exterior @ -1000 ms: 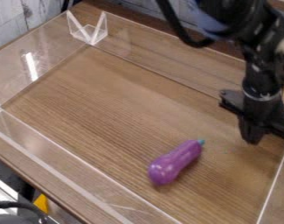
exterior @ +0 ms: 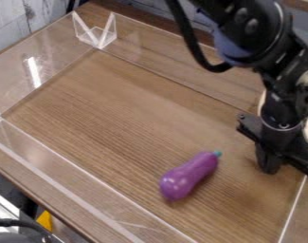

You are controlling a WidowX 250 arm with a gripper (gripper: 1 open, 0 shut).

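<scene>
The black arm comes down from the top right to my gripper [exterior: 273, 158], which is low over the right side of the wooden tray, its fingers close together and shut, with nothing visible between them. A purple eggplant [exterior: 188, 177] with a green stem lies on the tray floor, left of and below the gripper, apart from it. A pale object is partly hidden behind the gripper at the right edge.
The wooden tray floor [exterior: 99, 119] is clear across its middle and left. Clear plastic pieces [exterior: 96, 28] sit at the upper-left rim. The tray's wall runs along the right edge.
Over the last second my gripper moved slightly down, and the arm's upper part shifted. The eggplant has not moved.
</scene>
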